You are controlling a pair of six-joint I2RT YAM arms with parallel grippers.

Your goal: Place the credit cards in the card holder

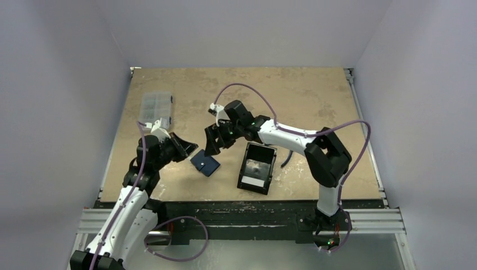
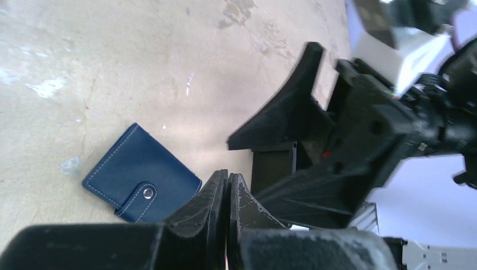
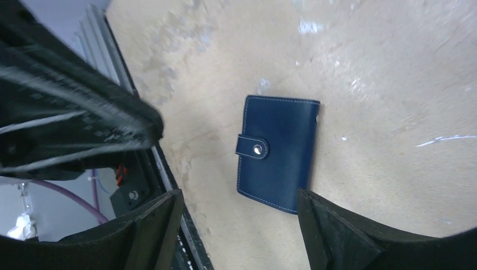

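Observation:
The navy card holder [image 1: 205, 163] lies flat on the table, its snap strap [image 3: 250, 146] closed over it. Above and left of it in the top view is my left gripper [image 1: 192, 152], shut with nothing showing between its fingertips. My right gripper [image 1: 211, 146] hovers over the table just beyond the holder, open and empty; in the right wrist view the holder sits below its fingers [image 3: 140, 236]. I cannot make out any credit cards clearly.
A black tray [image 1: 254, 180] stands right of the holder, with a dark pen-like item [image 1: 287, 159] beside it. A clear compartment box [image 1: 156, 104] lies at the back left. The back right of the table is clear.

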